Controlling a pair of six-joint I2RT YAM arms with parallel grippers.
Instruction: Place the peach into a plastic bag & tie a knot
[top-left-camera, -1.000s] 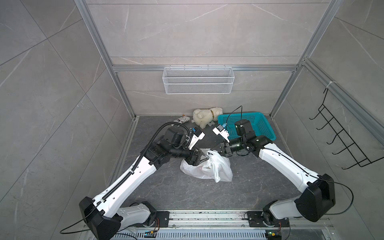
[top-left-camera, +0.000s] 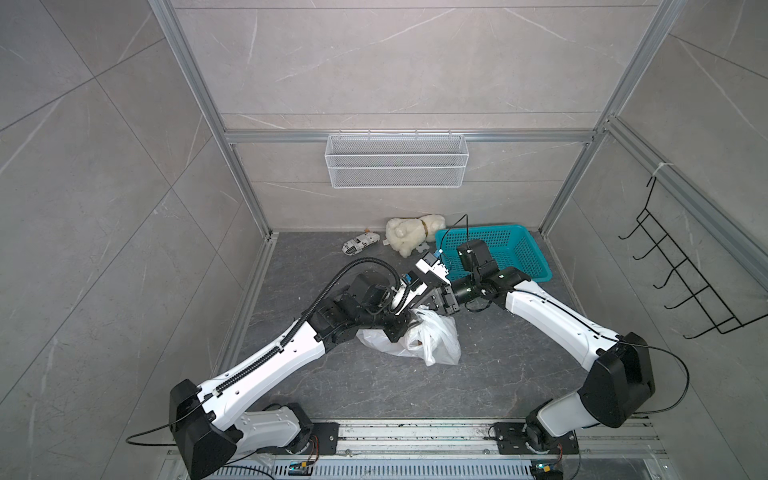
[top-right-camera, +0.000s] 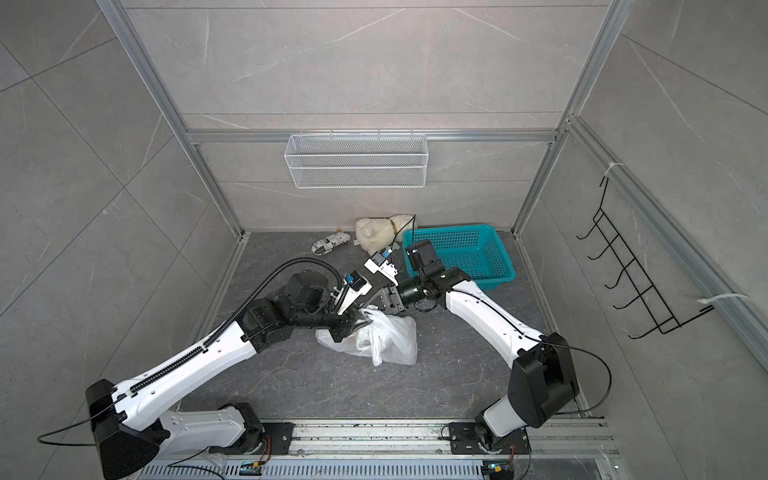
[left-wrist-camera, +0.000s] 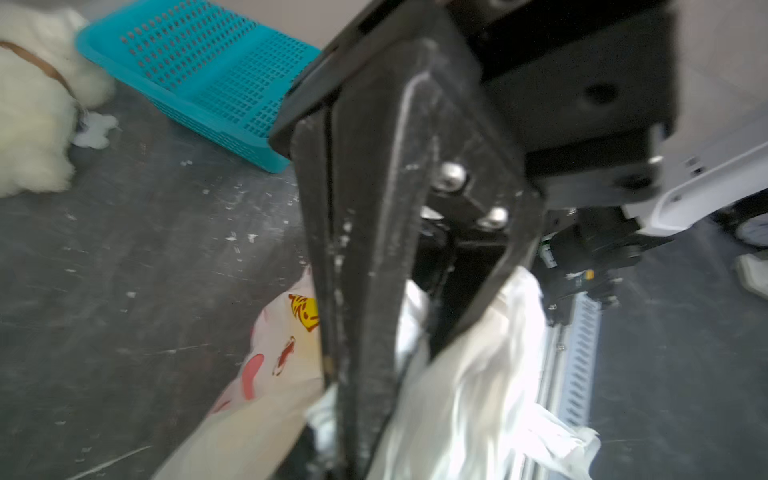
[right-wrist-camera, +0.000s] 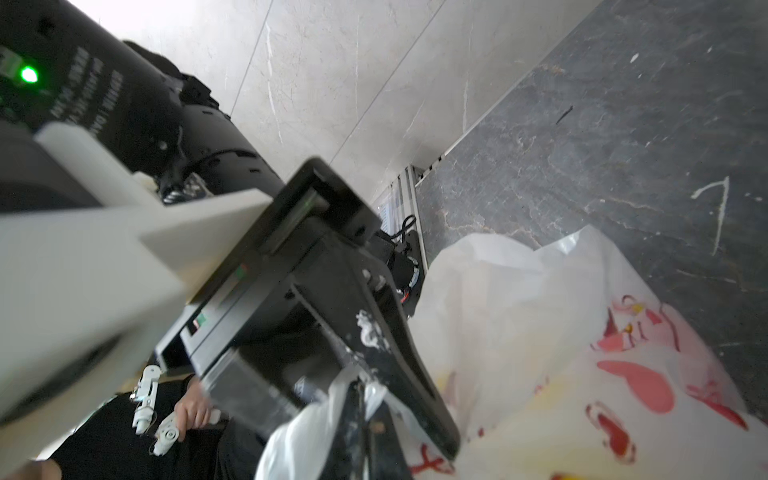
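The white plastic bag (top-left-camera: 412, 348), printed with red and yellow figures, lies in the middle of the table under both grippers; whether the peach is inside cannot be seen. My left gripper (top-left-camera: 404, 316) is at the bag's gathered top, among the white folds; whether it is open or shut is hard to make out. My right gripper (top-left-camera: 428, 304) meets it from the right, shut, with crumpled bag plastic at its fingers in both wrist views. The two grippers nearly touch.
A teal basket (top-left-camera: 512, 252) stands at the back right, beside a cream plush toy (top-left-camera: 408, 232) and a small spotted object (top-left-camera: 360, 242). A wire shelf (top-left-camera: 396, 160) hangs on the back wall, black hooks on the right wall. The table's front is clear.
My left gripper has moved right, toward the right gripper. The right arm moved slightly left over the past second. The bag has shifted and changed shape.
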